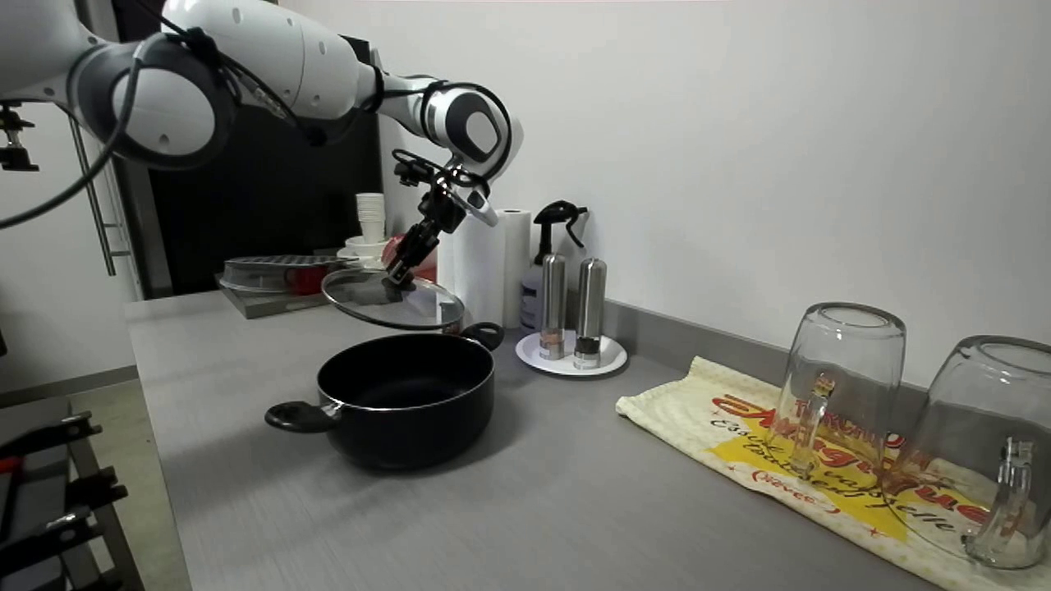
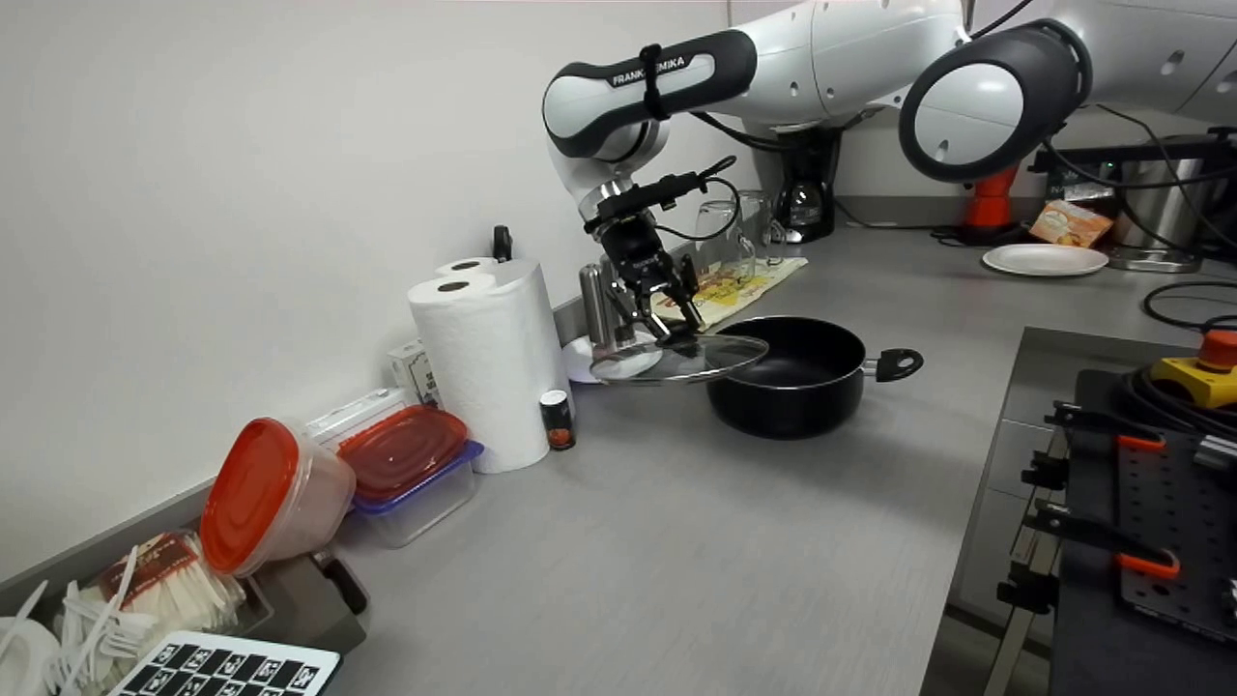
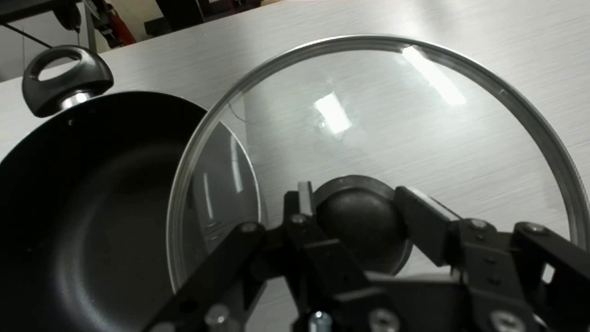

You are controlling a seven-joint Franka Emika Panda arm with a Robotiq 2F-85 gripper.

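Observation:
A round glass lid (image 1: 360, 300) with a metal rim hangs tilted above the counter, behind the black pot in exterior view 1. My gripper is shut on the lid's black knob (image 3: 359, 221), with one finger on either side of it. The open black pot (image 1: 419, 433) stands upright on the counter, its two handles sticking out. In the wrist view the glass lid (image 3: 404, 127) overlaps only one side of the pot (image 3: 110, 221); most of the pot's inside is uncovered.
Paper towel rolls (image 2: 487, 360) and a small dark shaker (image 2: 558, 420) stand by the wall near the lid. Two metal grinders (image 1: 589, 305) rest on a white plate (image 1: 611, 356). Glass mugs (image 1: 847, 374) sit on a cloth. The counter's front (image 2: 754, 580) is clear.

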